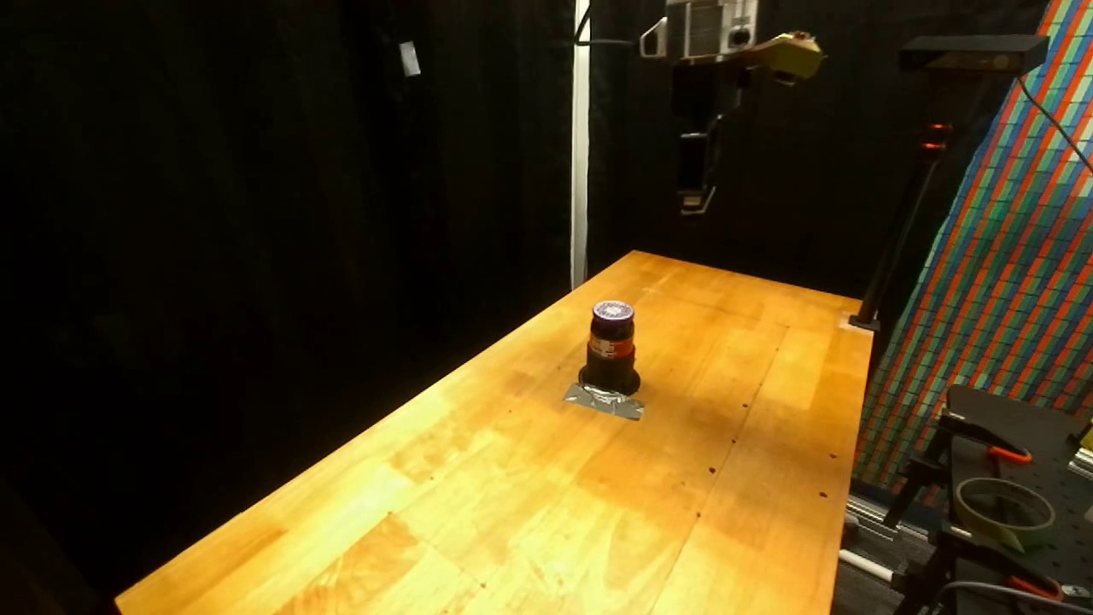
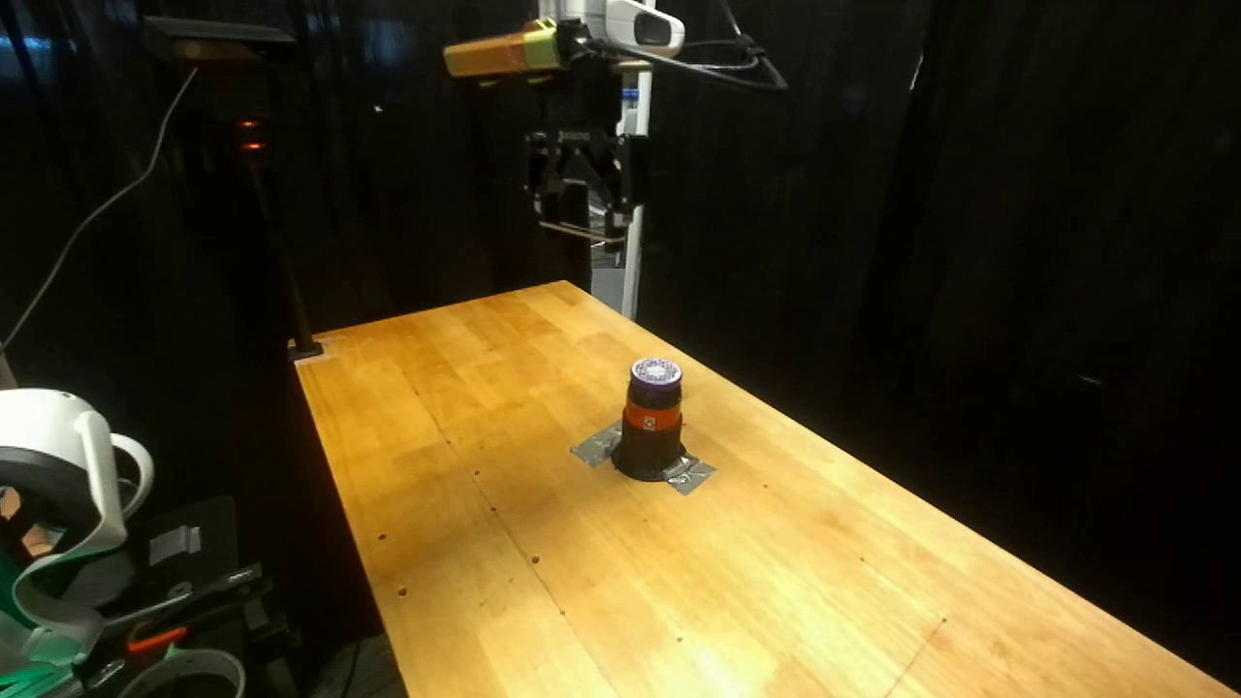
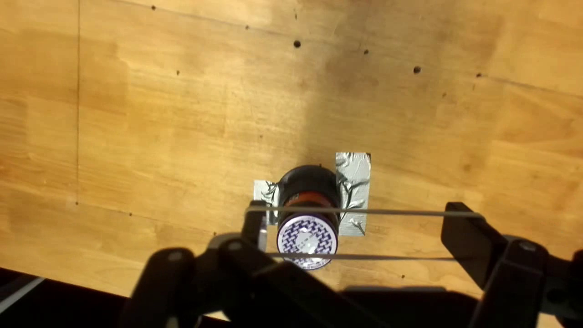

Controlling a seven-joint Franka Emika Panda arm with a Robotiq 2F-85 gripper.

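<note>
High over the far part of the table, my gripper (image 2: 583, 228) stands open. A thin band (image 3: 393, 212) is stretched round its two fingers (image 3: 463, 232), making two strands across the gap. On the table a dark round container (image 1: 612, 348) with an orange stripe and a patterned purple-and-white lid (image 2: 656, 371) stands upright in a wider black base (image 1: 610, 377). In the wrist view the lid appears mostly between the band's two strands, near the left finger; the strands cross in front of the container. Clear height separates the gripper from the container in both exterior views.
Silver tape (image 3: 353, 191) lies on the wooden table (image 2: 489, 384) at the base's sides. Otherwise the tabletop is bare apart from small holes. A dark post (image 1: 902, 225) rises at a far corner. Tools and a tape roll (image 1: 1004, 512) lie on a side stand.
</note>
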